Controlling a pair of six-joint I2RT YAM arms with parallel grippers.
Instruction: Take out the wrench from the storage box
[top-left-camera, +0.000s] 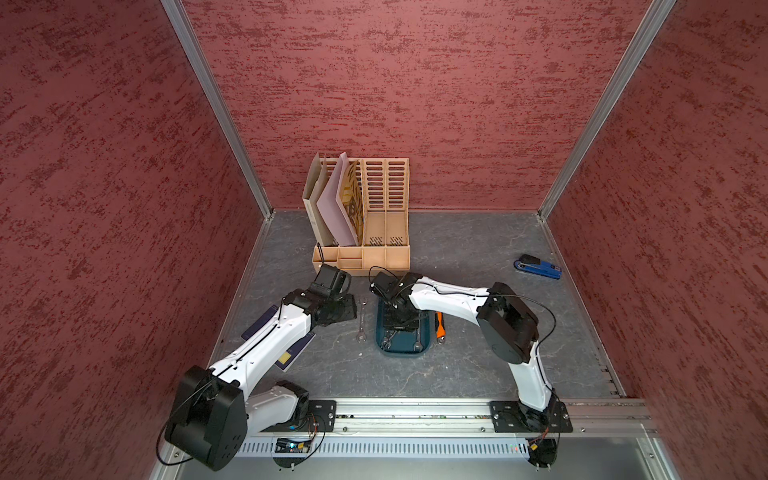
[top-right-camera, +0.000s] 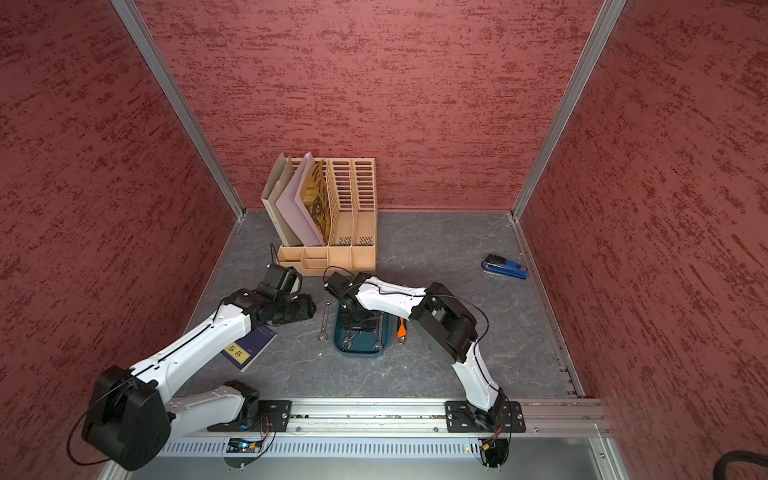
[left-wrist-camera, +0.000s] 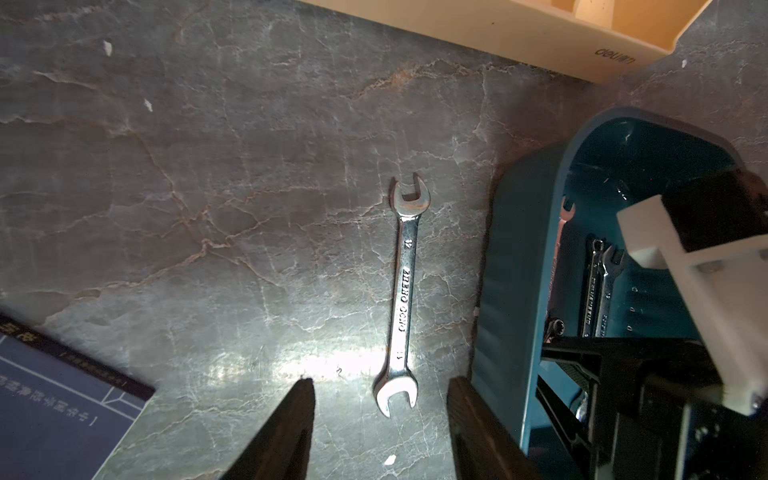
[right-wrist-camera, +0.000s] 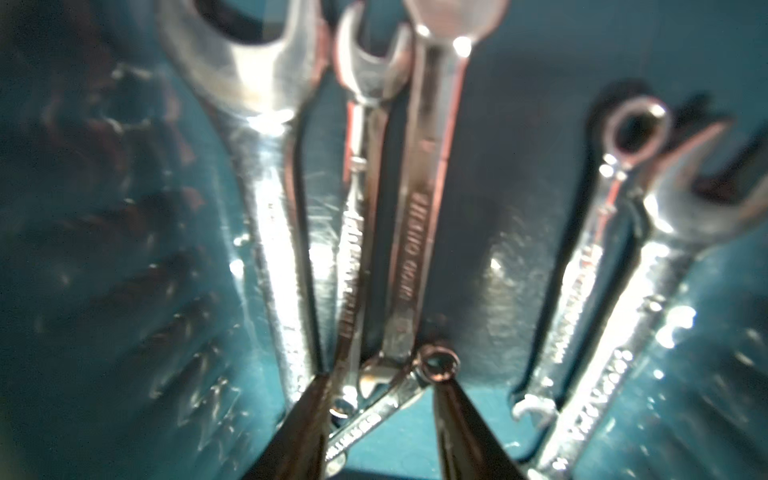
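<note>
A dark teal storage box (top-left-camera: 378, 342) stands on the table's front middle with several silver wrenches in it. In the right wrist view my right gripper is inside the box, its fingers (right-wrist-camera: 468, 436) apart. A small ring-ended wrench (right-wrist-camera: 376, 420) lies slanted between and below the fingertips, crossing the lower ends of longer wrenches (right-wrist-camera: 412, 232); no grip on it shows. Left of the box, one open-ended wrench (left-wrist-camera: 402, 296) lies flat on the table. My left gripper hovers above it, open and empty, the wrench's lower end showing between its fingers.
Behind stands a beige file rack (top-left-camera: 384, 256) holding folders. An orange-handled tool (top-left-camera: 440, 328) lies just right of the box, and a dark blue booklet (top-left-camera: 297, 349) on the left. A blue stapler (top-left-camera: 537, 266) sits far right, with open table before it.
</note>
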